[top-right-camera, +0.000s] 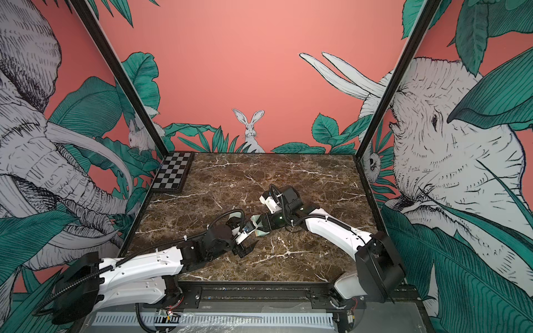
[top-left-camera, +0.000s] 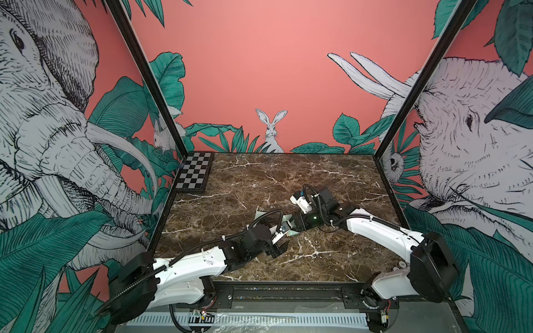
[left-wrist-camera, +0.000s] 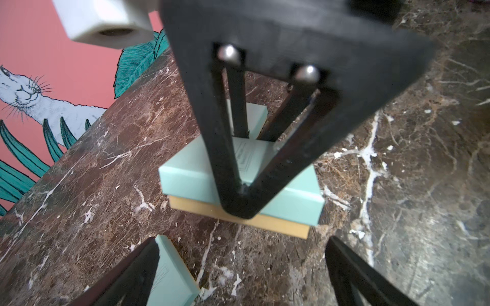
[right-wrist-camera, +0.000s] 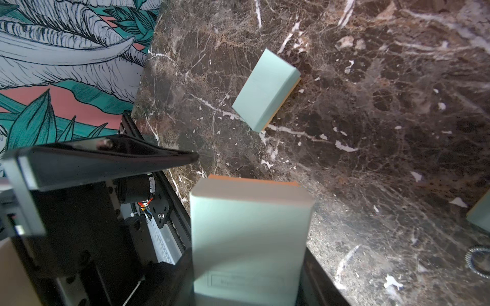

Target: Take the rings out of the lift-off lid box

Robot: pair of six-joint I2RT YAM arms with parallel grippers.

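My right gripper (top-right-camera: 265, 222) holds a mint lift-off lid box (left-wrist-camera: 275, 193) with a tan base above the table; in the left wrist view its black fingers cross the lid, and in the right wrist view the box (right-wrist-camera: 250, 239) sits low between them. My left gripper (top-right-camera: 247, 238) faces it from the lower left, its fingers open with nothing between them. A second mint box lies on the table, also seen as a mint box (left-wrist-camera: 168, 275) in the left wrist view. Whether rings are inside cannot be seen.
A checkerboard board (top-left-camera: 191, 172) lies at the back left. Another mint box edge (right-wrist-camera: 479, 211) shows at the right wrist view's right edge, with a coiled wire ring below it. The back of the table is mostly clear.
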